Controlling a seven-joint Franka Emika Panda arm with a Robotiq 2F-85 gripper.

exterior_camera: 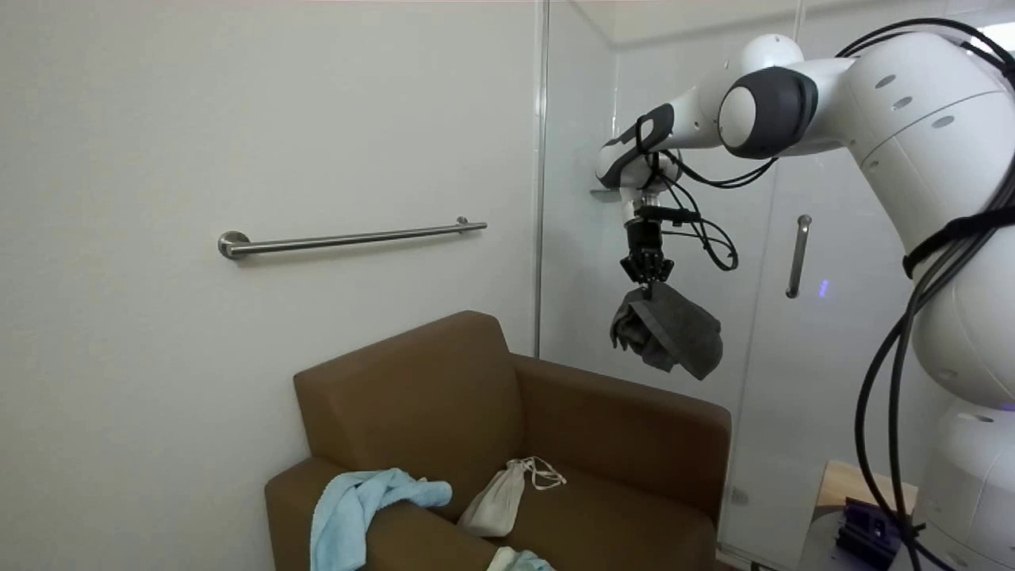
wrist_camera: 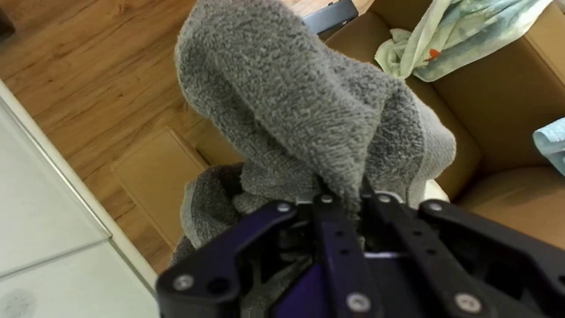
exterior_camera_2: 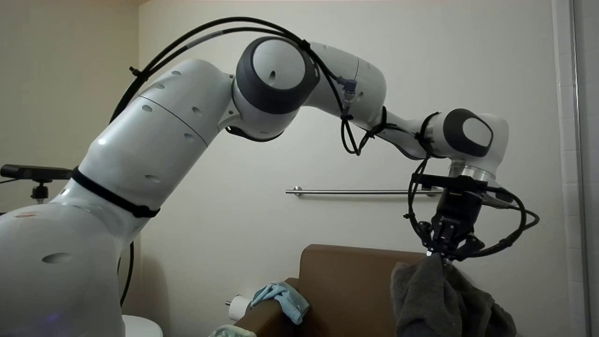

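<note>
A dark grey towel (exterior_camera: 677, 328) hangs bunched from my gripper (exterior_camera: 651, 284), in the air above the right arm of the brown armchair. In the wrist view, a fold of the grey towel (wrist_camera: 296, 100) runs in between my fingers, which are shut on it. From the other side, exterior view 2 shows the towel (exterior_camera_2: 432, 297) drooping below the gripper (exterior_camera_2: 441, 255), its lower end cut off by the frame.
The brown armchair (exterior_camera: 409, 390) stands against the wall under a metal bar (exterior_camera: 352, 242). A light blue towel (exterior_camera: 347, 514) drapes over its left arm, and a white drawstring bag (exterior_camera: 496, 504) lies on the seat. Behind my gripper is a glass shower door with a handle (exterior_camera: 799, 257).
</note>
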